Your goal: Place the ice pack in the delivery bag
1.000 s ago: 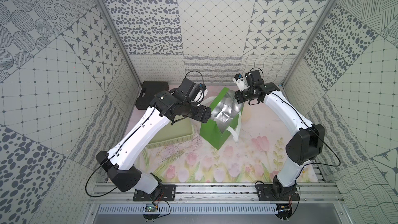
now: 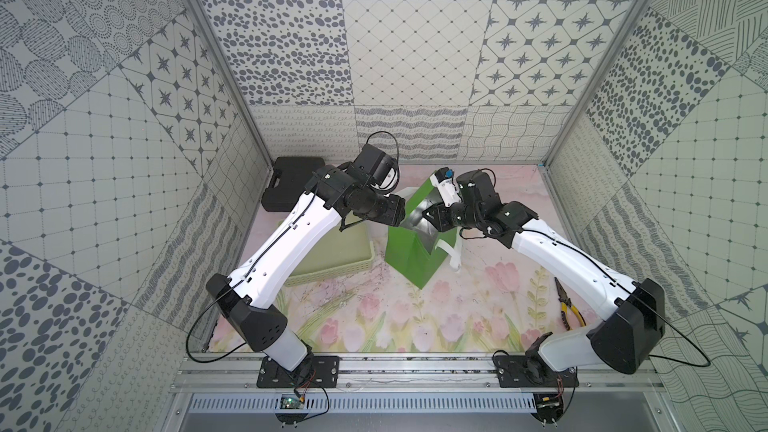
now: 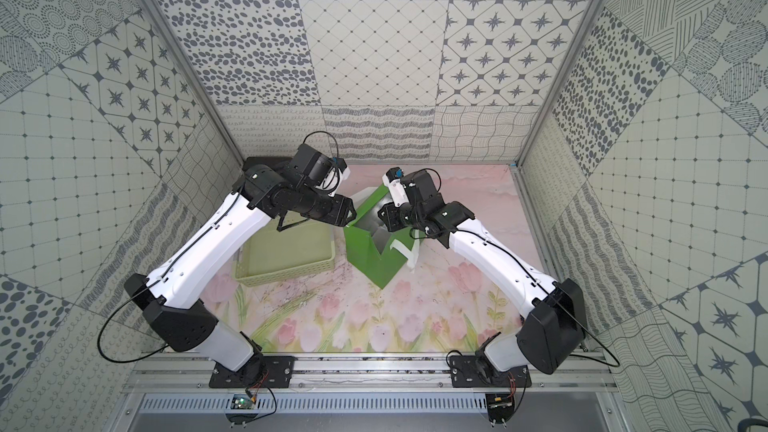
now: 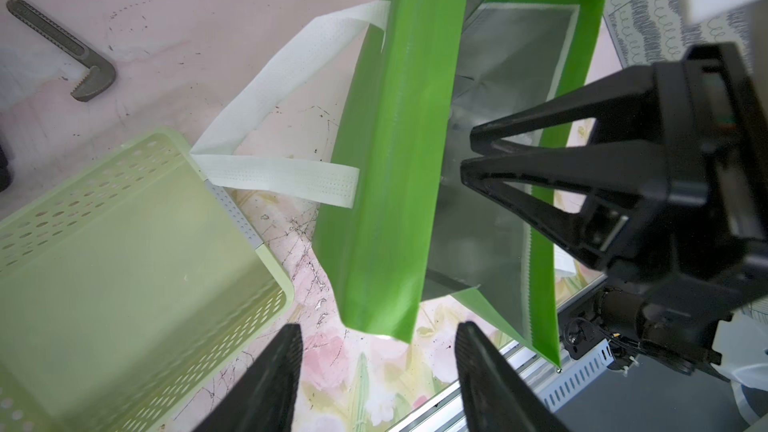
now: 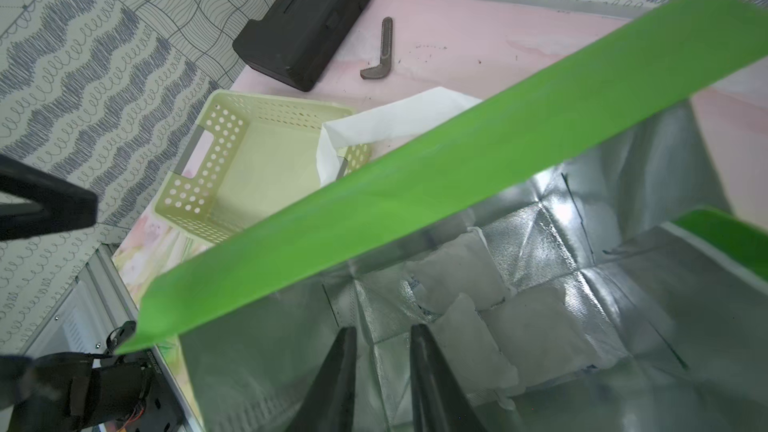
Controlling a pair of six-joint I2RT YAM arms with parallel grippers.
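The green delivery bag (image 3: pixel 372 260) stands open mid-table, showing a silver lining. In the right wrist view, pale packs (image 5: pixel 536 336) that look like ice packs lie inside it. My right gripper (image 2: pixel 428 216) is over the bag's mouth, fingers part open, nothing visible between them. My left gripper hangs above the bag's left side, near its green flap (image 4: pixel 400 152), fingers apart and empty.
A light green basket (image 4: pixel 104 288) sits left of the bag. Behind it are a black case (image 5: pixel 300 24) and a wrench (image 4: pixel 64 44). Pliers (image 2: pixel 565 300) lie at the front right. Table right of the bag is clear except for the pliers.
My right gripper has moved left and toward the front over the bag's opening from above its back right. My left arm has shifted slightly up and rightward since one second ago.
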